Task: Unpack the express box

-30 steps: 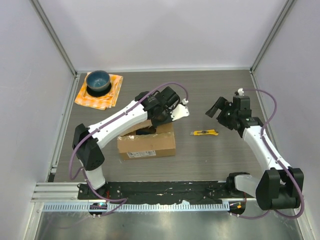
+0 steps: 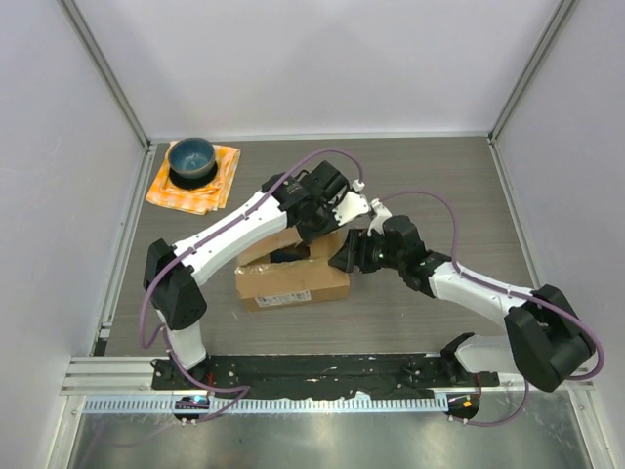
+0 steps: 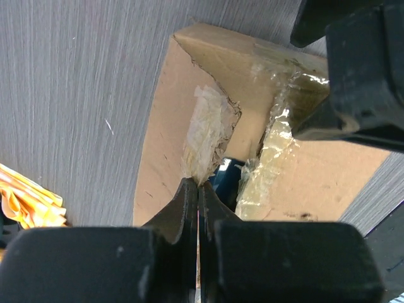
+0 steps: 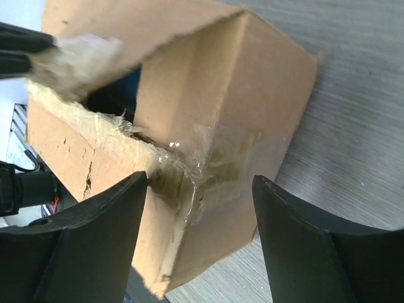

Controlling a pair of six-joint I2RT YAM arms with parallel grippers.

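The cardboard box [image 2: 278,283] stands part open on the table, a white label on its near side. My left gripper is shut on the box's taped upper flap [image 3: 211,126], holding it raised. Under that flap a dark item [image 3: 228,179] shows inside the box. At the box's right end is my right gripper, its fingers [image 4: 120,211] spread on either side of the taped corner [image 4: 196,167]. A gap shows between the right finger and the cardboard.
A blue bowl [image 2: 192,156] sits on a dark round thing over an orange checked cloth [image 2: 195,199] at the back left. Bare table [image 2: 430,166] lies at the back right. Both arms are close together over the box.
The right arm has swung left from the table's right side to the box's right end, now covering the yellow cutter. The box shifted slightly right earlier, while the left gripper stayed at the flap.
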